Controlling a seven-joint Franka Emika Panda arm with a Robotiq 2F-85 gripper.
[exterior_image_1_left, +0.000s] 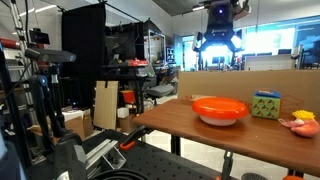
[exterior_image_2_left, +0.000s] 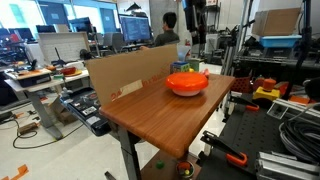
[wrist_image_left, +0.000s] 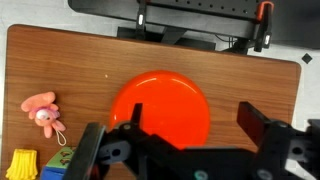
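On the wooden table (exterior_image_1_left: 175, 118) an orange-red round lid or plate (exterior_image_1_left: 220, 104) rests on a white bowl (exterior_image_1_left: 218, 121). From above, in the wrist view, the orange disc (wrist_image_left: 165, 95) fills the middle and hides the bowl beneath it. My gripper (exterior_image_1_left: 218, 46) hangs well above the disc, clear of it. Its fingers are spread wide and nothing shows between them, so it is open. In the wrist view the lower part of the disc is covered by the gripper's dark fingers (wrist_image_left: 97, 137).
A green-and-blue box (exterior_image_1_left: 266, 106) stands beside the bowl. Past it lie a pink soft toy (exterior_image_1_left: 301, 127) and a yellow item (wrist_image_left: 22, 163). A tan board (exterior_image_2_left: 115, 79) borders the table's far side. The near part of the tabletop (exterior_image_2_left: 160, 117) is bare.
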